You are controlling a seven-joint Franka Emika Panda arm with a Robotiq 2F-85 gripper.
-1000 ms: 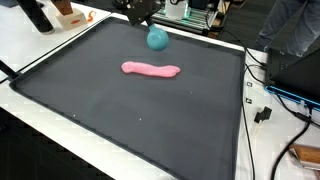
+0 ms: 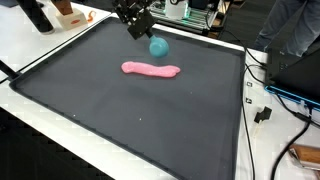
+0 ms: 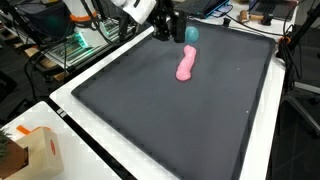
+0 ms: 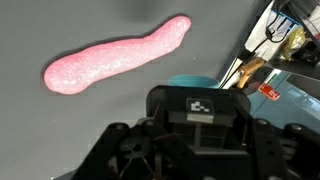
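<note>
A round teal object (image 2: 158, 47), like a ball or small cup, is at the tips of my black gripper (image 2: 149, 36), which is shut on it. In exterior view 2 the teal object (image 3: 193, 35) sits at the far side of the board, just right of the gripper (image 3: 184, 33). Only a teal edge (image 4: 193, 80) shows past the fingers in the wrist view. Beside it a long pink piece (image 2: 150, 69), rounded at both ends, lies flat and apart from the gripper. Whether the teal object touches the board cannot be told.
The dark grey board (image 2: 130, 115) is bare toward the front in exterior view 1. Cables and tools (image 4: 290, 45) lie beyond its edge near the gripper. An orange-and-white box (image 3: 40, 155) stands off the board's near-left corner.
The teal object has come down in exterior view 1 along with my gripper, a little closer to the pink piece. The pink piece has stayed put.
</note>
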